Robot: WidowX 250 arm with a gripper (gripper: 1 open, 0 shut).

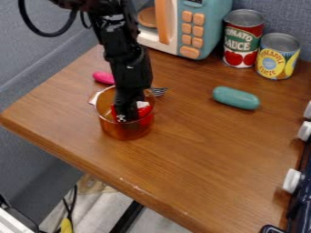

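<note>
My black gripper (126, 110) reaches down from the top into a translucent red-orange pot (126, 127) on the wooden table, at its left middle. The fingertips are inside the pot near something small and pale; whether they are open or shut on it is hidden. A fork (158, 91) shows behind the pot, and a pink object (104, 78) lies at its upper left.
A toy microwave (195, 27), a tomato can (242, 41) and a yellow can (277, 56) stand at the back. A teal cylinder (235, 98) lies right of the pot. A dark appliance with white knobs (292, 182) is at the right edge. The table's front is clear.
</note>
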